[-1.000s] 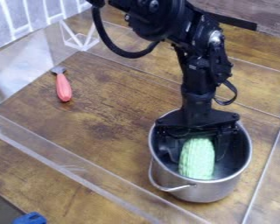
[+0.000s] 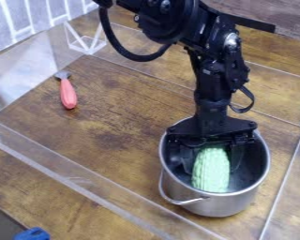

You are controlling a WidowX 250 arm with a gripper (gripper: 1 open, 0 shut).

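A steel pot point(image 2: 202, 200) stands on the wooden table at the lower right. Inside it lies a pale green, ridged oblong object point(image 2: 210, 174), like a corn cob. My black arm reaches down from the top, and the gripper point(image 2: 209, 145) is low in the pot's mouth, at the upper end of the green object. Its fingertips are dark against the dark interior, so I cannot tell whether they are open or shut on it.
A red-handled tool point(image 2: 67, 92) lies on the table at the upper left. A blue object point(image 2: 31, 233) sits at the lower left corner. Clear panels edge the work area, and the middle-left of the table is bare.
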